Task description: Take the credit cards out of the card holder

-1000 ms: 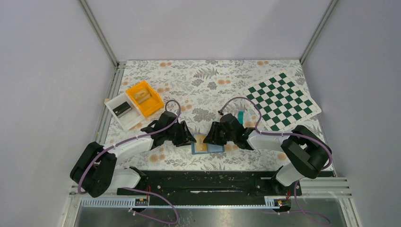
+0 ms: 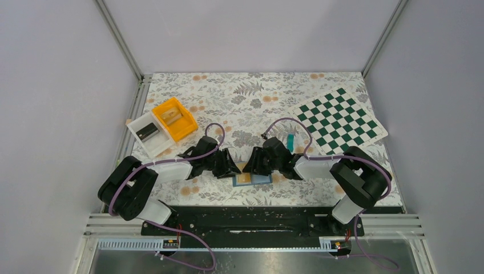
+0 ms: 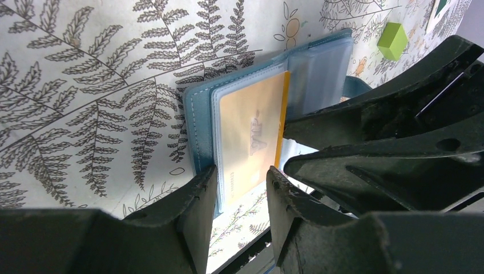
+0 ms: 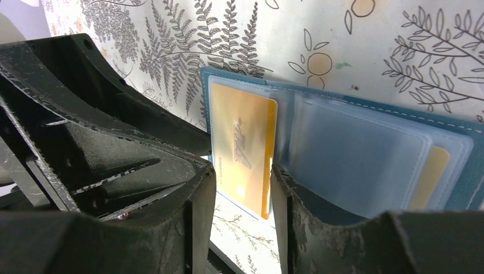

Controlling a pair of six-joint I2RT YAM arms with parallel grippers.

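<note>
The blue card holder (image 2: 261, 179) lies open and flat on the patterned table near the front edge, between both arms. In its left pocket sits a gold card (image 3: 251, 125) behind a clear sleeve. Another card edge (image 4: 429, 177) shows in the clear right pocket. My left gripper stands part open at the left pocket, one finger by the holder's left edge and the other near the gold card's right edge. Over the same pocket my right gripper is open, one fingertip by the card's golden edge. Contact with the card cannot be told.
A white box (image 2: 141, 124) with a dark item and an orange box (image 2: 184, 128) stand at the back left. A green checkered board (image 2: 341, 121) lies at the right. A green block (image 3: 392, 41) rests behind the right gripper. The table's back middle is clear.
Compared with a second ago, my left gripper has shifted right and slightly forward, and the card holder has slid slightly right. My right gripper has moved slightly left.
</note>
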